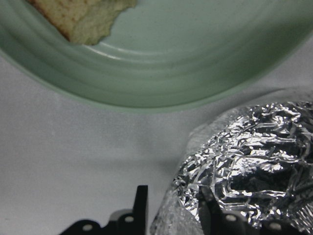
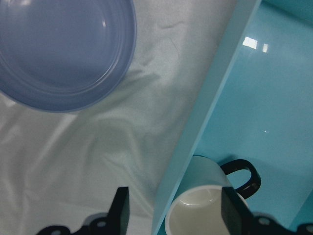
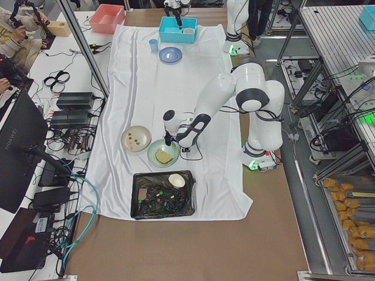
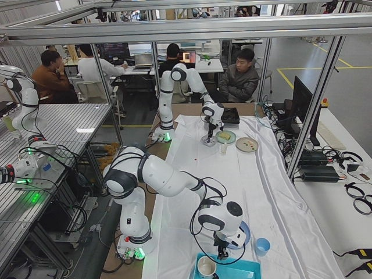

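My left gripper is low at the edge of a foil-lined clear dish (image 1: 254, 166), beside the green plate (image 1: 186, 88) holding a piece of flatbread (image 1: 83, 17). Its fingers stand apart; foil shows behind the right one. My right gripper is open over the wall of a blue bin (image 2: 259, 98), which holds a white mug (image 2: 195, 205) with a black handle standing upright. A blue plate (image 2: 58, 49) lies outside the bin.
A beige plate (image 3: 132, 137) with small pieces sits left of the green plate. A black-lined tray (image 3: 146, 199) holds a white cup and scraps. A blue cup (image 3: 153, 45) stands by the blue plate. The middle cloth is clear.
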